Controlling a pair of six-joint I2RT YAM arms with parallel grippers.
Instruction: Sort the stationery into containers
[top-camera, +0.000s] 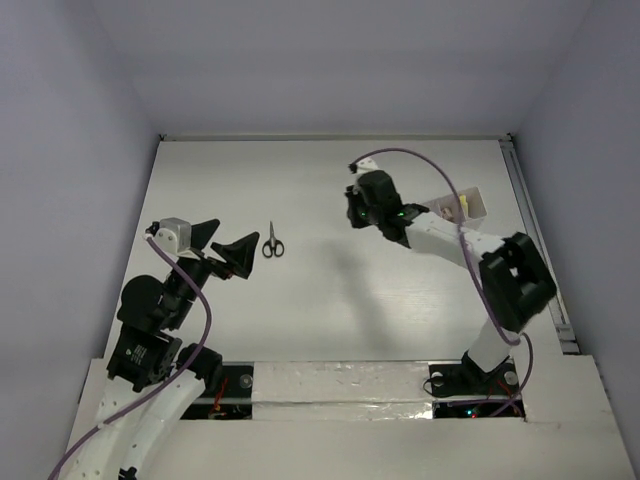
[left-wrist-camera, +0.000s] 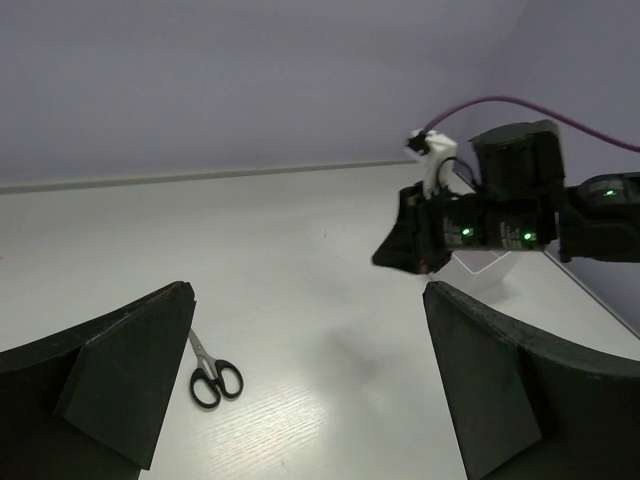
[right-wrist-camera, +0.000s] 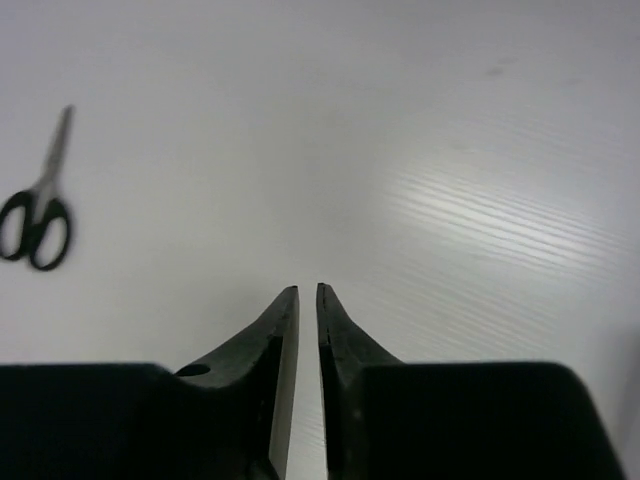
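Observation:
Black-handled scissors lie on the white table, right of my left gripper in the top view. That gripper stands open and empty, its fingers wide apart in the left wrist view. My right gripper is over the table between the container and the scissors, blurred, its fingertips close together with a narrow gap and nothing seen between them. A white container with small items inside, one yellowish, sits at the right, partly hidden behind the right arm.
Walls enclose the table at back and sides. The middle and back left of the table are clear apart from the scissors. A purple cable runs over the right arm.

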